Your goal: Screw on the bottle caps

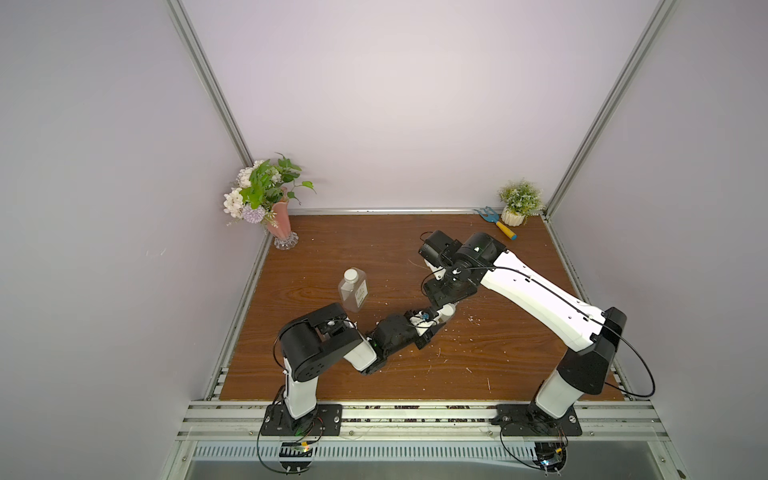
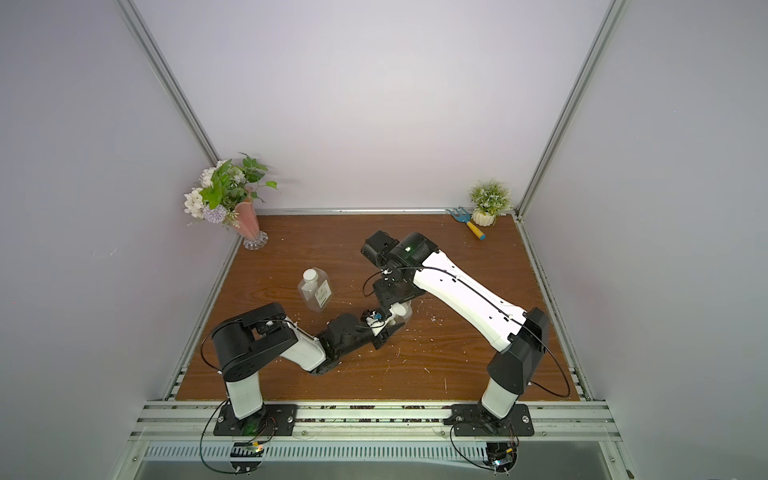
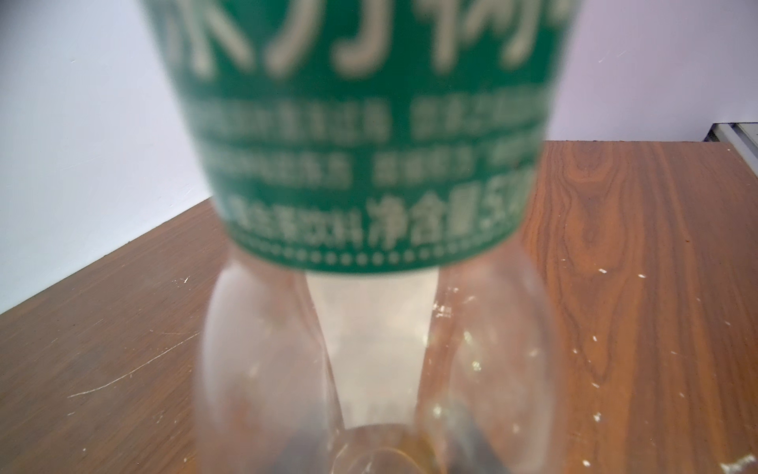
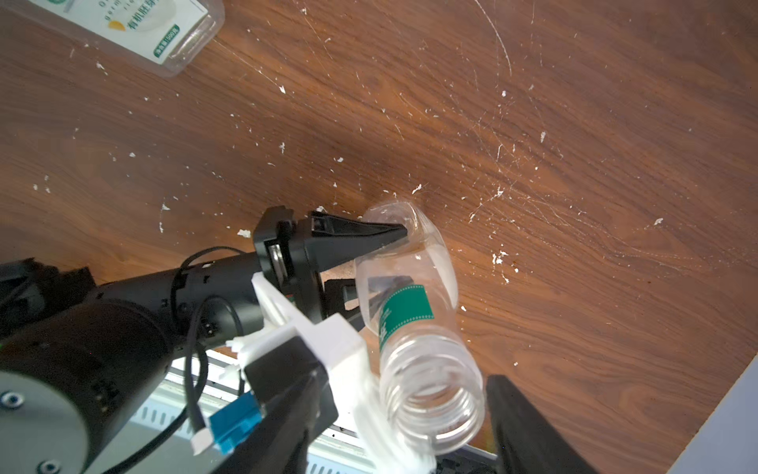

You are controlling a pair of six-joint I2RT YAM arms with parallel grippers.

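A clear bottle with a green label (image 4: 406, 312) is gripped by my left gripper, one black finger (image 4: 355, 234) on its near side. Its threaded mouth (image 4: 434, 399) shows bare in the right wrist view. Beside that mouth, a blurred white shape (image 4: 371, 403) is probably the loose white cap. My right gripper stands open around the neck area, fingers spread on both sides, holding nothing. The green label (image 3: 371, 158) fills the left wrist view. A second bottle (image 1: 353, 292), with a white cap (image 1: 350, 274) on, stands to the left.
A flower vase (image 1: 281, 220) stands at the back left. A small potted plant (image 1: 513, 214) and a garden fork (image 1: 505, 229) sit at the back right. Both arms meet over the middle; the wooden table (image 1: 496, 352) is free at the front right.
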